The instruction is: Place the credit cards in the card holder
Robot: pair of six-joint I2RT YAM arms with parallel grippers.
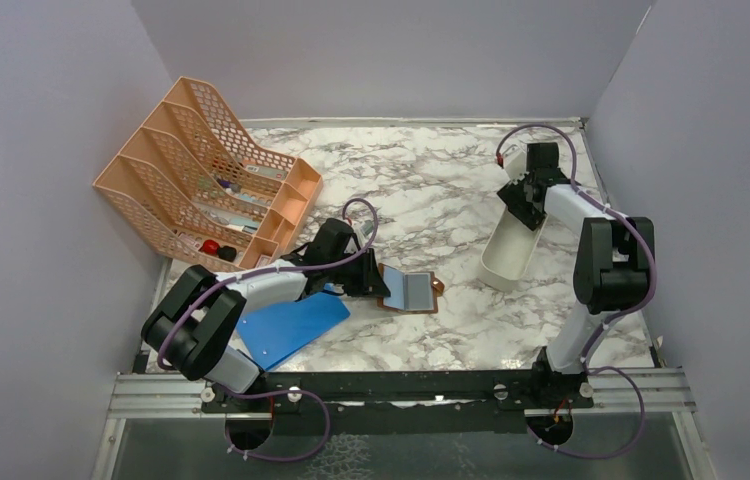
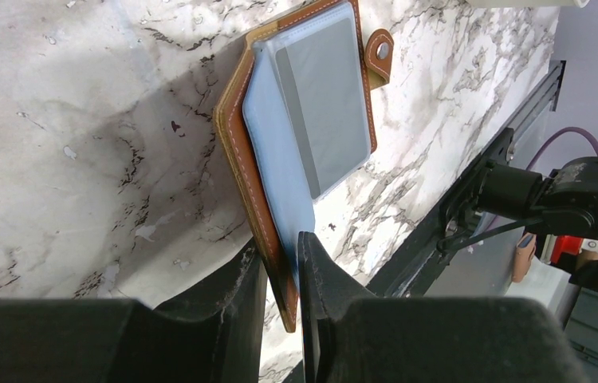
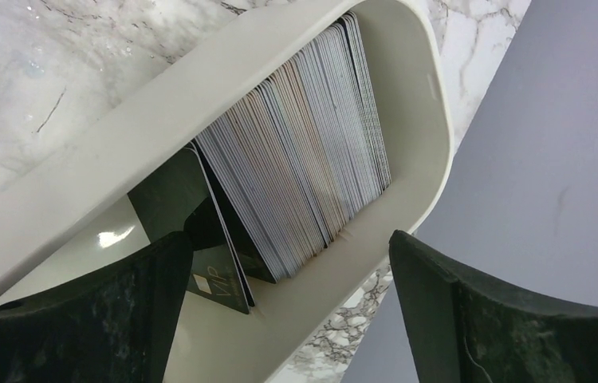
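The brown leather card holder [image 1: 419, 293] lies opened, with clear sleeves inside. Its left edge and a bluish sleeve [image 2: 276, 128] rise between the fingers of my left gripper, which is shut on them. In the right wrist view, a long white bin [image 3: 104, 163] holds a tight row of upright credit cards [image 3: 304, 144]. Two dark cards, the front one a VIP card [image 3: 176, 191], lean apart from that row. My right gripper is open over the bin, nothing gripped between its fingers; its left fingertip overlaps the VIP card in view.
An orange slotted rack [image 1: 201, 180] with small items stands at the back left. A blue folder [image 1: 291, 328] lies under the left arm. Bare marble table [image 1: 401, 190] lies between holder and bin. Walls close in on both sides.
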